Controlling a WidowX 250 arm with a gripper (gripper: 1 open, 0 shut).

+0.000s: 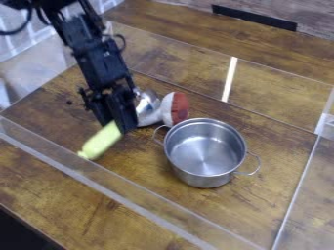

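My gripper (115,121) is shut on a pale yellow-green elongated object (98,141), which angles down and to the left from the fingertips, just left of the steel pot (202,160). Whether its lower end touches the table, I cannot tell. A white and red object (170,109) lies behind the pot, beside a shiny metal piece that the gripper partly hides.
The wooden table (261,78) has clear room at the back and right. Transparent panels or edges run along the left front and the right side. A white tape strip (229,80) lies at the back.
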